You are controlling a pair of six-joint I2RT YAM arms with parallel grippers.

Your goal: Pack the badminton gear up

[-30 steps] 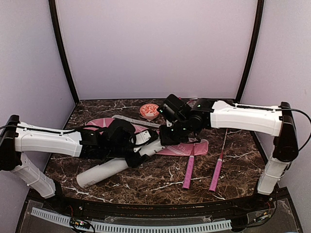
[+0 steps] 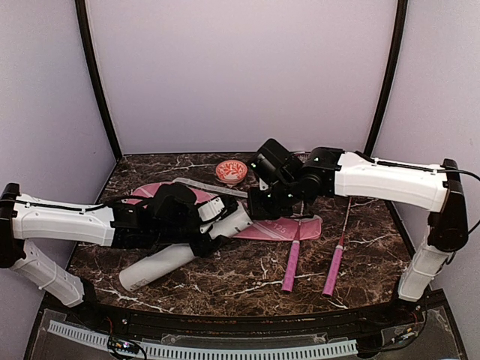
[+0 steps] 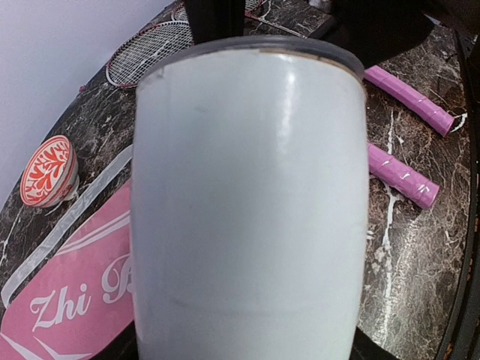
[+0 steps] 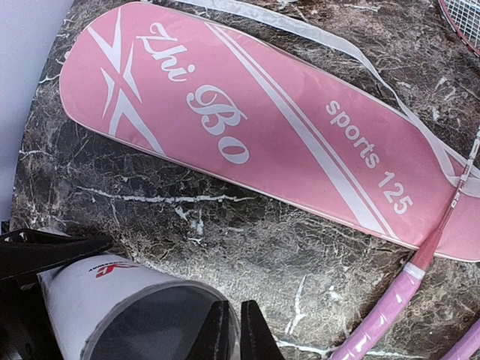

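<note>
A long white shuttlecock tube (image 2: 157, 267) lies slantwise at the front left, with its near-centre end raised in my left gripper (image 2: 207, 231), shut around it. In the left wrist view the tube (image 3: 247, 202) fills the middle, a grey rim at its end. My right gripper is slightly open beside that end, one fingertip overlapping the rim; whether it touches is unclear. Inside the rim looks grey; I cannot tell whether it is capped. Behind lies the pink racket bag (image 4: 247, 124), flat. Two rackets with pink handles (image 2: 292, 266) (image 2: 334, 270) rest at the right.
An orange-and-white patterned bowl (image 2: 231, 171) stands behind the bag. A pale strap (image 3: 67, 217) runs along the bag's edge. Racket heads (image 3: 150, 52) lie at the back, partly hidden by my right arm. Bare dark marbled table (image 2: 247, 277) shows in front.
My right gripper has shifted slightly up in the top view, baring more of the tube's end. The left arm has drawn back slightly leftward, still holding the tube.
</note>
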